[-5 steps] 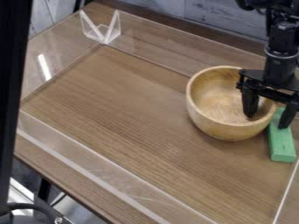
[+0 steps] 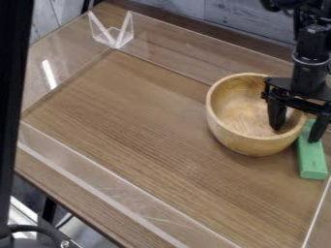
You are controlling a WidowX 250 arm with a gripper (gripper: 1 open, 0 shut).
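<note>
My black gripper is at the right, open, its fingers reaching down at the right side of a wooden bowl. One finger is inside the bowl, and the other is outside it, over a green block that lies on the table beside the bowl. Whether either finger touches the bowl or the block is unclear.
The wooden table is clear across its middle and left. A small clear angular object stands near the back left. A grey wall runs along the back edge.
</note>
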